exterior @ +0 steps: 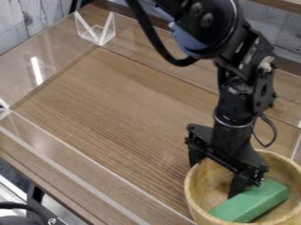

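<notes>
A black robot gripper (pixel 223 158) reaches down at the lower right, its fingers astride the rim of a wooden bowl (pixel 202 198). A green block (pixel 247 205) lies in the bowl, beside and below the fingertips. Whether the fingers are open or shut is hard to make out.
The wooden table (pixel 112 101) is mostly clear to the left and behind. A clear plastic bracket (pixel 97 28) stands at the far left corner. A wooden ledge runs along the back at the upper right.
</notes>
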